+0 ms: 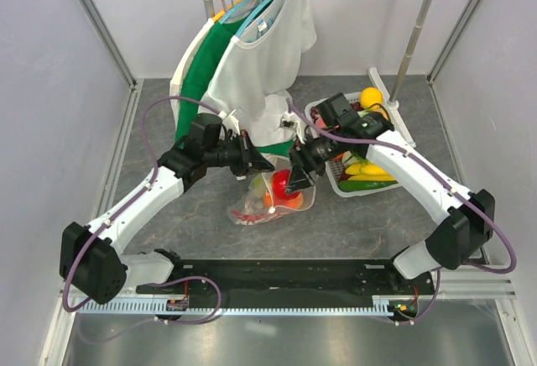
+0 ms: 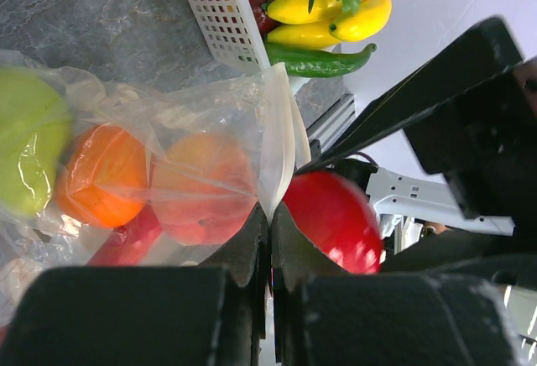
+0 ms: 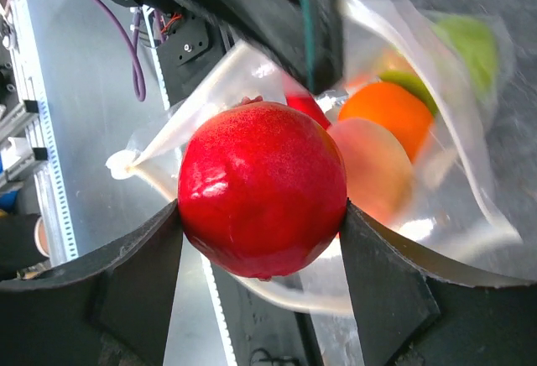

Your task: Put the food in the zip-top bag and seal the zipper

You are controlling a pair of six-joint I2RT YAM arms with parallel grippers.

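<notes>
The clear zip top bag [image 1: 247, 209] lies at the table's middle, its mouth facing right. Inside it show a green fruit [image 2: 32, 143], an orange [image 2: 102, 176], a peach [image 2: 204, 188] and something long and red [image 2: 127, 237]. My left gripper is shut on the bag's rim, holding that edge raised. A red pomegranate [image 3: 263, 188] is clamped between the fingers of my right gripper, above the bag's opening. In the top view the right gripper [image 1: 300, 173] partly covers the pomegranate [image 1: 284, 185], and the two grippers are close together.
A white basket [image 1: 333, 183] of fruit and vegetables stands right of the bag, partly under the right arm. Clothes [image 1: 252, 55] hang from a rack at the back. Bare grey table [image 1: 189, 227] shows left of the bag.
</notes>
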